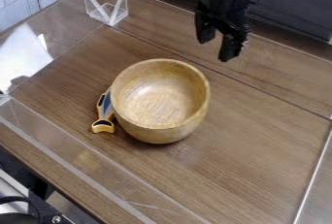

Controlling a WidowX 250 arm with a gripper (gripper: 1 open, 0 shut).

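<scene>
My black gripper (218, 36) hangs near the back of the table at the top centre, open, with its fingers pointing down and nothing seen between them. A large wooden bowl (159, 102) sits empty in the middle-left of the table, well in front of the gripper. A small yellow and blue object (103, 125), perhaps a tool, lies against the bowl's left side.
A clear angular stand (107, 10) is at the back left. The table (253, 141) is bare to the right of the bowl. A dark panel runs along the back, and clear strips line the left and right sides.
</scene>
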